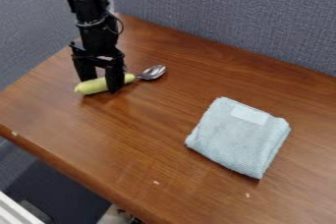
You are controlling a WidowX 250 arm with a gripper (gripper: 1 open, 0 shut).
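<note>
My black gripper (100, 79) is low over the left part of the wooden table, its fingers on either side of a spoon with a thick yellow-green handle (90, 86). The spoon lies along the table with its metal bowl (152, 73) to the right. Whether the fingers are closed on the handle cannot be told, as they hide part of it.
A folded light-blue towel (238, 137) lies on the right of the table (164, 169). The middle of the table is clear. The near-left table edge runs diagonally, and grey partitions stand behind.
</note>
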